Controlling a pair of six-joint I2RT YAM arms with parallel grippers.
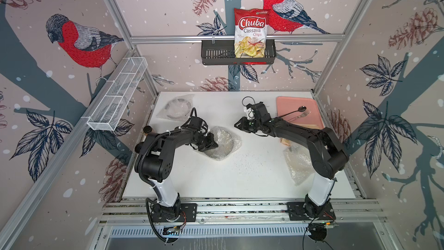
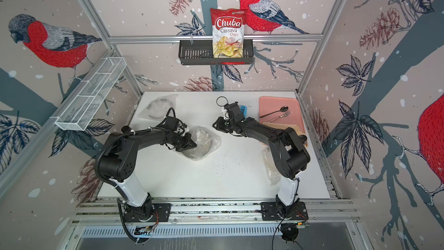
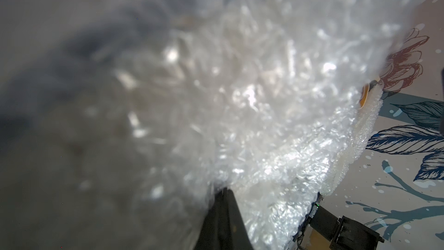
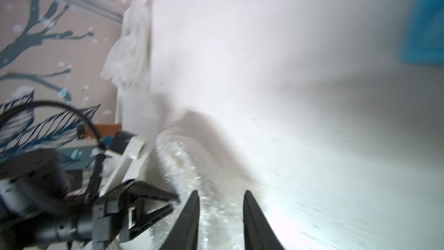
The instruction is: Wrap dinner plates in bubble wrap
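A plate bundled in bubble wrap [image 1: 222, 142] lies left of the table's middle, with a loose flap of wrap on its right side. At its left part, my left gripper [image 1: 211, 145] is shut and down against the wrap. In the left wrist view the closed fingers [image 3: 224, 224] press along the plastic; I cannot tell whether a thin layer is between them. Right of the plate and clear of it, my right gripper is part open with an empty gap between its fingers. Another wrapped plate [image 1: 178, 107] rests at the back left.
A pink tray [image 1: 284, 106] with a spoon [image 1: 301, 108] and fork [image 1: 303, 114] is at the back right. A blue tape dispenser [image 2: 243, 110] stands behind the right arm. More bubble wrap [image 1: 298, 162] lies under that arm. The front middle is bare.
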